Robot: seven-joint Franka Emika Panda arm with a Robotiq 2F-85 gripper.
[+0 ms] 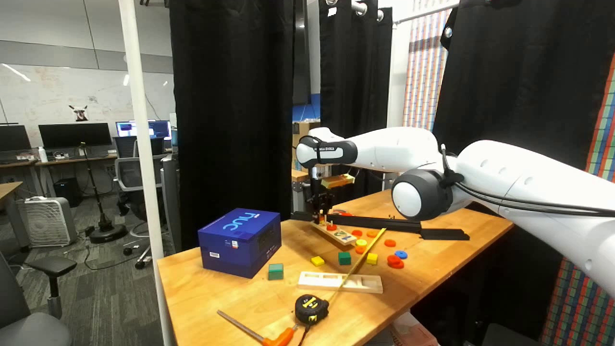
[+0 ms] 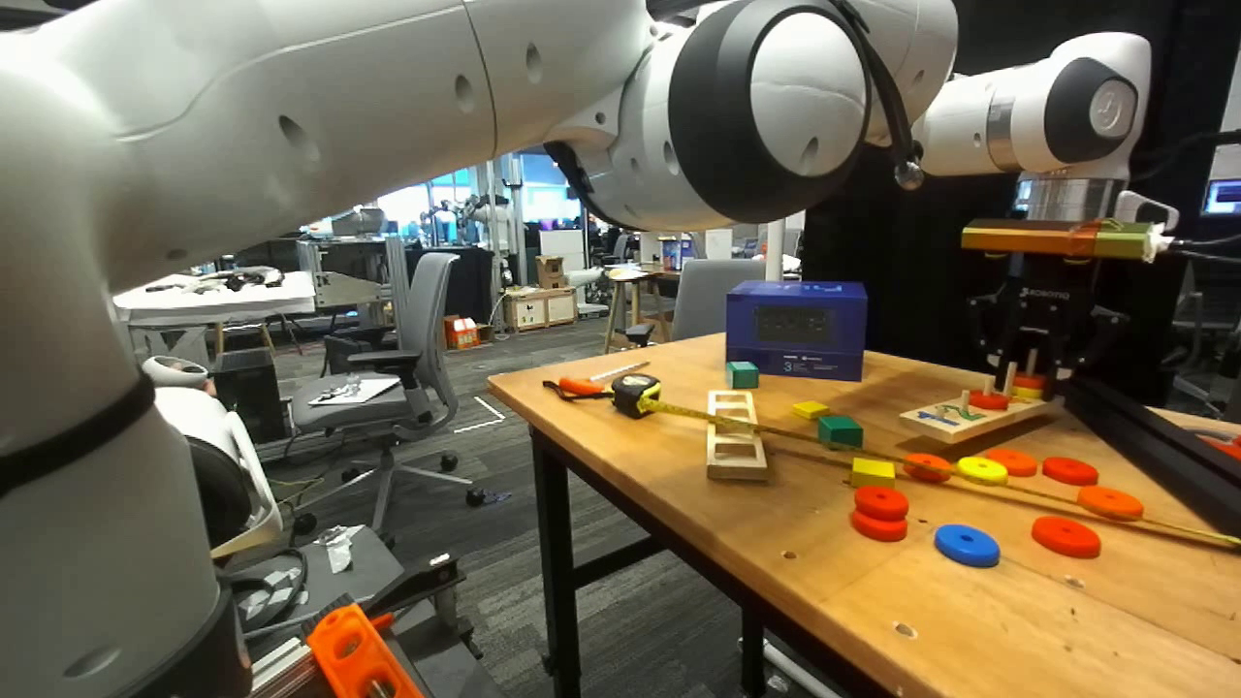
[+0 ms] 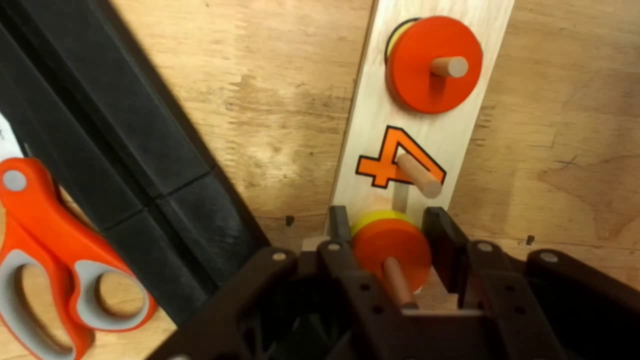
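In the wrist view my gripper is shut on an orange ring (image 3: 384, 237) with a yellow ring (image 3: 384, 216) under it, both around one peg at the end of a wooden peg board (image 3: 360, 195). Another peg, beside the printed 4, is bare. Farther along, a red ring (image 3: 420, 78) sits around its own peg. In exterior view 2 the peg board (image 2: 951, 428) has a shadow below it and looks partly raised from the table at its near end. Its contact at the far end is hidden.
A black rail (image 3: 120, 132) lies beside the board, with orange-handled scissors (image 3: 45, 204) beyond it. Loose rings, including a blue one (image 2: 967, 545), and coloured blocks lie nearby. A tape measure (image 2: 635, 396) has its blade stretched across the table. A blue box (image 1: 239, 242) stands at the left.
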